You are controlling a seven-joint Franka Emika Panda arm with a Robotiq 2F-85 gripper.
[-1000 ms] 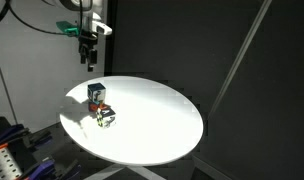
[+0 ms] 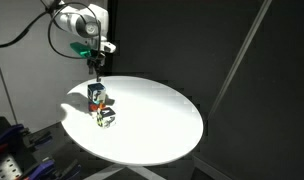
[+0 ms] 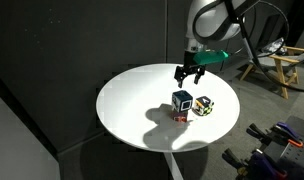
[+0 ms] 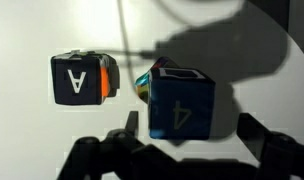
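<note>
Two blocks are stacked on the white table. The top one is a dark blue block (image 4: pixel 180 108) with a white 4 on its upper face. A lower block (image 3: pixel 180 117) with red on it shows beneath it in exterior view 2. Beside the stack lies a separate block (image 4: pixel 78 80) with a white A on a black face and an orange side. My gripper (image 2: pixel 97 73) hangs above the stack, pointing down. In the wrist view its open fingers stand to either side of the 4 block's near part, with nothing held between them.
The round white table (image 2: pixel 157 115) is bare apart from these blocks, with wide free room away from the arm. Its edge passes close to the stack on the robot's side. A wooden chair (image 3: pixel 276 68) stands in the background, clear of the table.
My gripper has come down and slightly to the right in exterior view 1, closer to the top of the stack. The blocks have not moved.
</note>
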